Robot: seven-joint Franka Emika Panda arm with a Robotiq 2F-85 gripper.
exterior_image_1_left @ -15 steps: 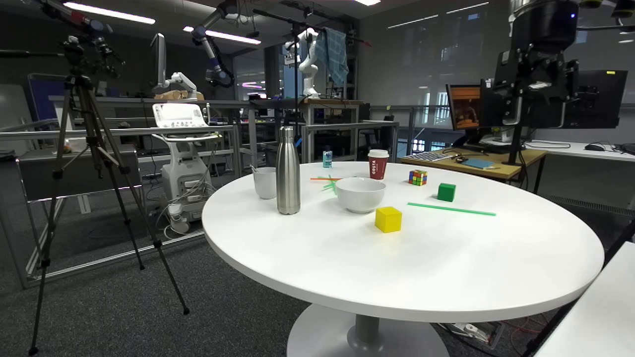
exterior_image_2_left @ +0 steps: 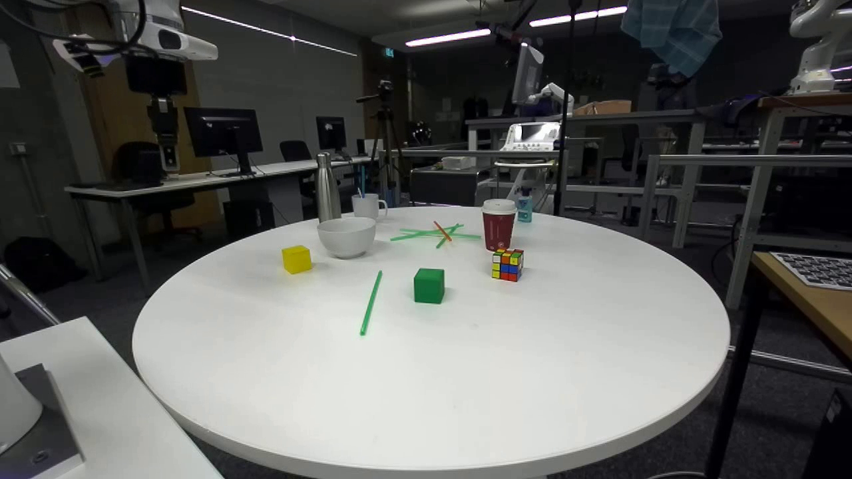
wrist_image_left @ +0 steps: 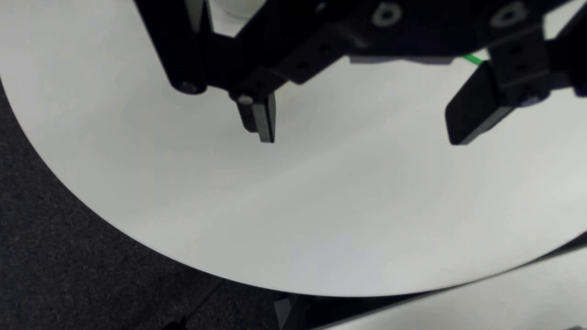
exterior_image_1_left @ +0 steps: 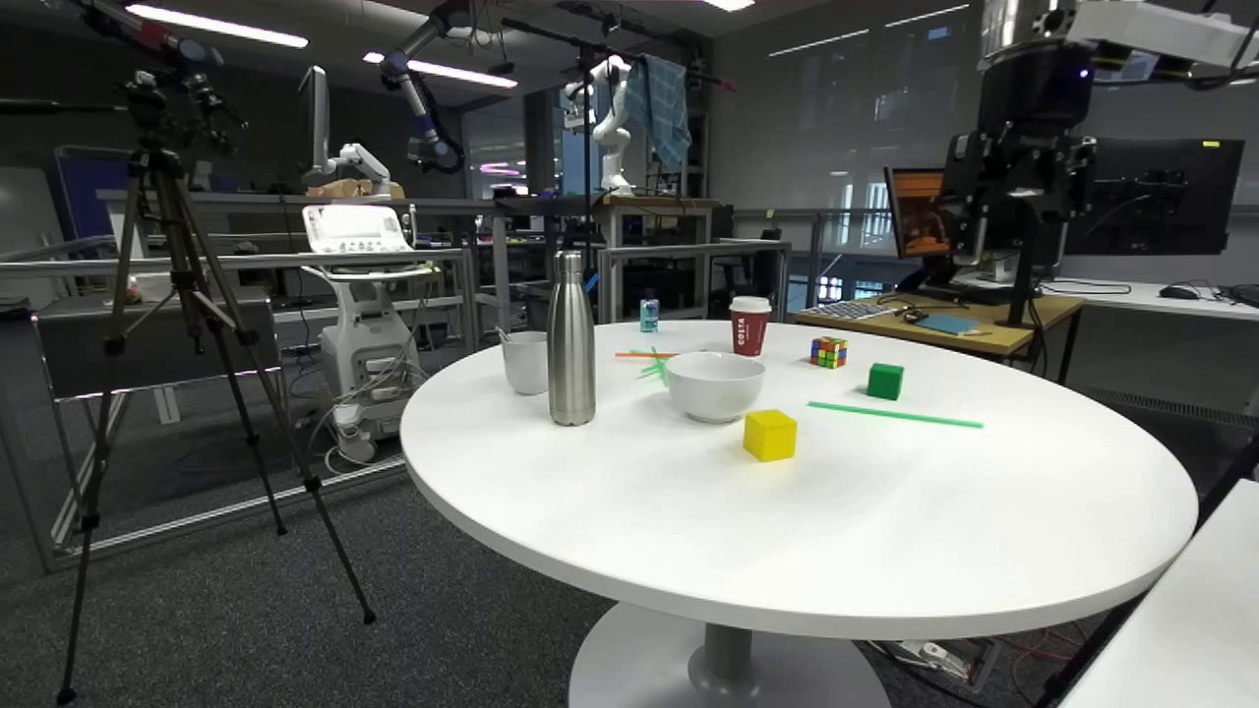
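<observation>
My gripper is open, its two fingers wide apart with only bare tabletop below them in the wrist view. In the first exterior view the gripper (exterior_image_1_left: 1003,254) hangs high above the right side of the round white table (exterior_image_1_left: 944,531), touching nothing. On the table are a yellow cube (exterior_image_1_left: 769,437), a white bowl (exterior_image_1_left: 715,387) just behind it, a green cube (exterior_image_2_left: 428,286) and a puzzle cube (exterior_image_2_left: 507,266). A single green straw (exterior_image_2_left: 371,303) lies flat between the yellow and green cubes; part of a green strip (wrist_image_left: 472,58) shows behind the gripper in the wrist view.
A steel bottle (exterior_image_1_left: 571,342) and a white mug (exterior_image_1_left: 525,361) stand upright near the bowl. Farther off are a red paper cup (exterior_image_2_left: 498,225), a small blue bottle (exterior_image_2_left: 524,207) and several crossed straws (exterior_image_2_left: 439,234). The tabletop nearest the arm is clear.
In the first exterior view my gripper has shifted left, and its fingers now point slightly differently. The objects on the table have not moved.
</observation>
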